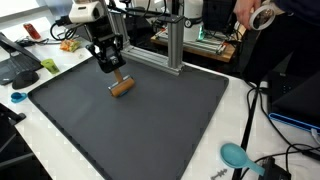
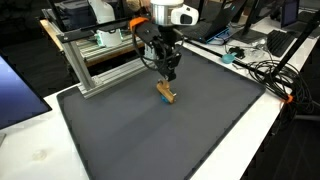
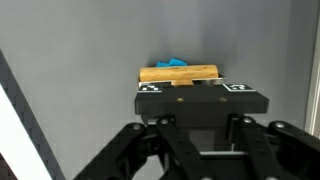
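A light-brown wooden piece (image 1: 122, 87) is near the back of the dark grey board, directly under my gripper (image 1: 117, 70). An orange-tan upright part joins it to the gripper, which is shut on it. The wrist view shows the wooden piece (image 3: 180, 73) lying crosswise just beyond the gripper. A small blue part (image 3: 172, 62) shows at its far side. From the other side, the wooden piece (image 2: 165, 91) looks tilted, with blue (image 2: 165, 99) at its lower end. Whether it touches the board cannot be told.
The grey board (image 1: 130, 130) is otherwise bare. A metal frame (image 1: 175, 40) stands at its back edge. A green cup (image 1: 49, 66) and a blue item (image 1: 18, 97) lie off the board at left. A teal spoon-like thing (image 1: 235, 156) is at front right.
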